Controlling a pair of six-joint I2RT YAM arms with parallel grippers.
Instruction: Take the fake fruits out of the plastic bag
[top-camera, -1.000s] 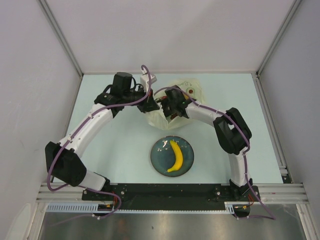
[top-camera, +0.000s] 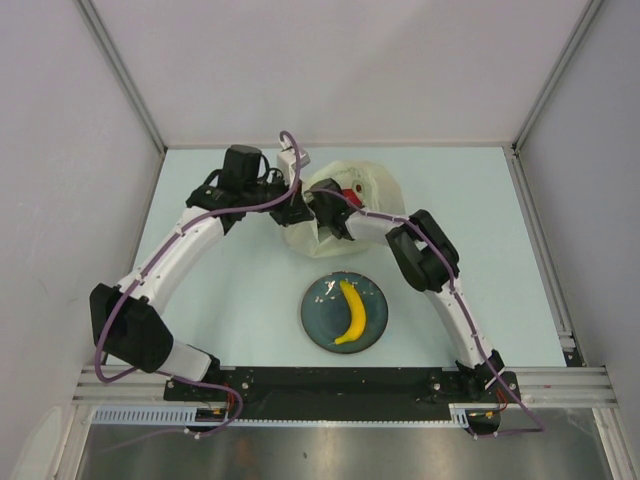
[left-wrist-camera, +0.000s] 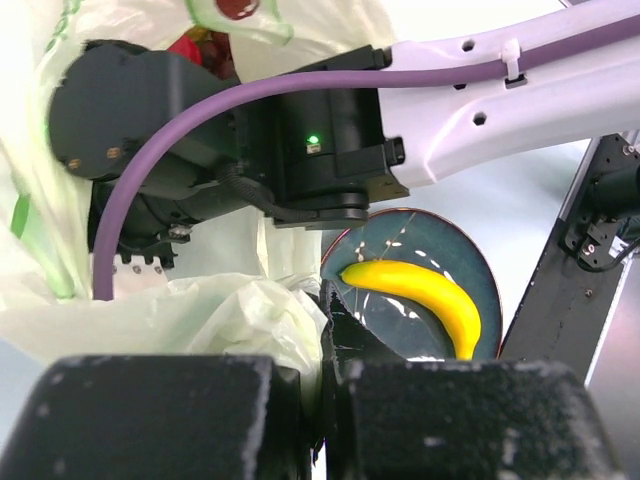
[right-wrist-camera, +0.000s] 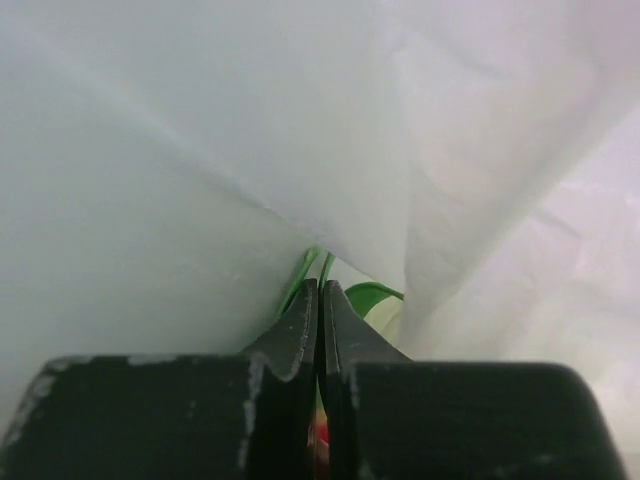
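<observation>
The pale plastic bag (top-camera: 382, 185) lies open at the table's back, its near rim pulled up. My left gripper is shut on that rim; the film (left-wrist-camera: 245, 320) gathers into its fingers. Inside the bag, the right gripper is shut. Thin green strands (right-wrist-camera: 305, 268) show right at its tips, but whether they are held or only behind cannot be told. A bit of red fruit (top-camera: 350, 197) shows beside the right wrist, with red also low between its fingers. The other fruits are hidden by bag and arm. A yellow banana (top-camera: 354, 315) rests on the dark plate.
The dark round plate (top-camera: 318, 312) stands in front of the bag, with room around the banana. Bare pale blue-green table (top-camera: 480, 190) lies to the right. My right forearm (left-wrist-camera: 470, 95) crosses over the bag's right side. Film fills most of the right wrist view.
The right gripper and forearm have moved left inside the bag, covering more of the fruit. The bag has shifted slightly left with it. The left arm is almost still; the banana has not moved.
</observation>
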